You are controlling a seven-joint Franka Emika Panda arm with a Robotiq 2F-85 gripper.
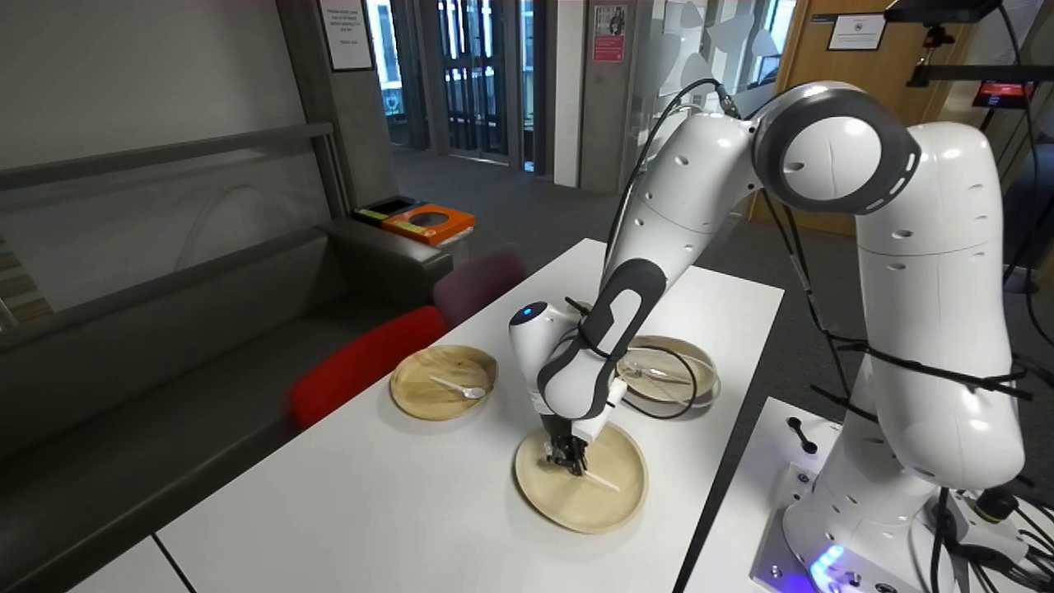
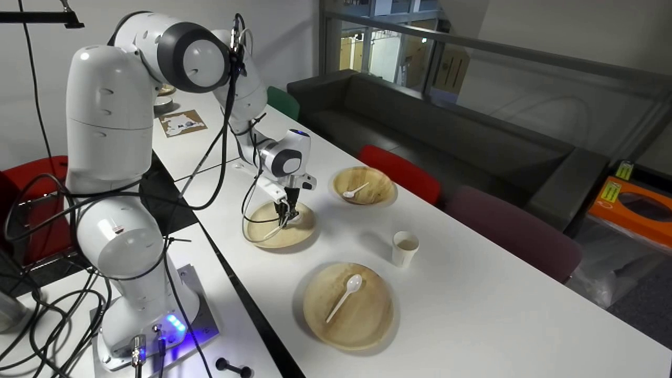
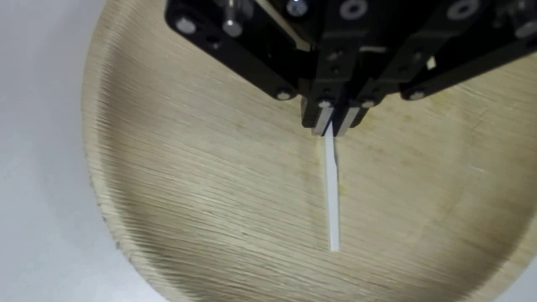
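In the wrist view, my gripper is shut on a thin white plastic utensil (image 3: 332,196), its two pads pressed close on either side. The utensil's straight handle reaches out from the fingertips over a round tan plate (image 3: 211,171); its other end is hidden under the fingers. The first exterior view has the plate (image 1: 614,494) near the table's right edge, with my gripper (image 1: 570,466) low over it and the white handle (image 1: 600,480) showing beside the fingers. From the opposite side, my gripper (image 2: 289,220) hangs down into the same plate (image 2: 271,238).
A second wooden plate (image 2: 365,175) with a white spoon (image 2: 356,189) lies toward the couch side. Another plate (image 2: 378,318) carries a white spoon (image 2: 343,298). A pale cup (image 2: 403,249) stands near them. Open table lies left of the plates in the first exterior view.
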